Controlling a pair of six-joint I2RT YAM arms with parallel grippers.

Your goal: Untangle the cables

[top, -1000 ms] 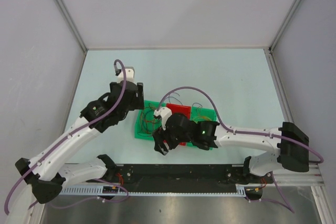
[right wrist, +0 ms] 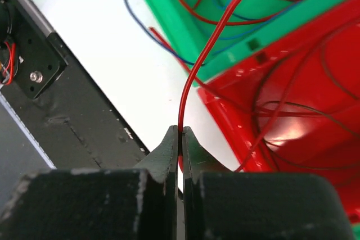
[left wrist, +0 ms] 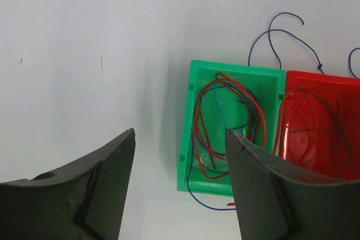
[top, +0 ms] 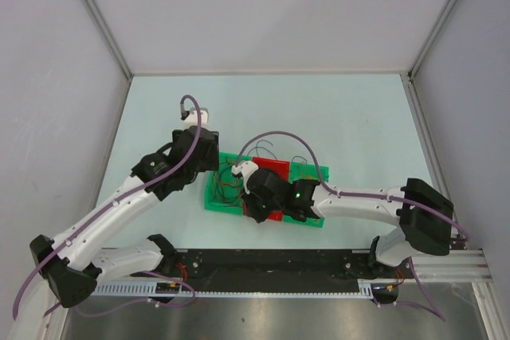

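Red, blue and dark cables lie looped over one another in the left green bin; a red cable and a thin blue cable show there. In the right wrist view, the red cable rises out of the bins to the fingertips of my right gripper, which is shut on it. Seen from above, the right gripper is at the front edge of the bins. My left gripper stands open left of and above the left green bin, nothing between its fingers.
The left green bin adjoins a red bin holding more cables; another green bin is on the right. Blue cable ends stick out past the back edge, and one blue strand over the front. The table behind is clear.
My right gripper has moved slightly right along the front of the bins, and its fingers have come together. The left arm has shifted a little to the right.
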